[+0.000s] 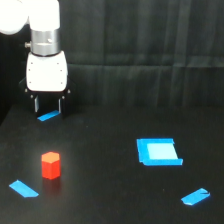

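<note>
A small red hexagonal block [51,165] sits on the dark table in the left foreground. My gripper [48,105] hangs at the back left, behind the block and clear of it. Its fingers point down and stand wide apart, with no object visible between them. To the right, a white square [161,151] framed in blue tape [142,153] lies on the table. The block is well apart from that square.
Blue tape strips lie at the left front [23,188], at the right front [195,197] and below the gripper [48,116]. A dark curtain [150,60] closes off the back. Between block and square the tabletop is bare.
</note>
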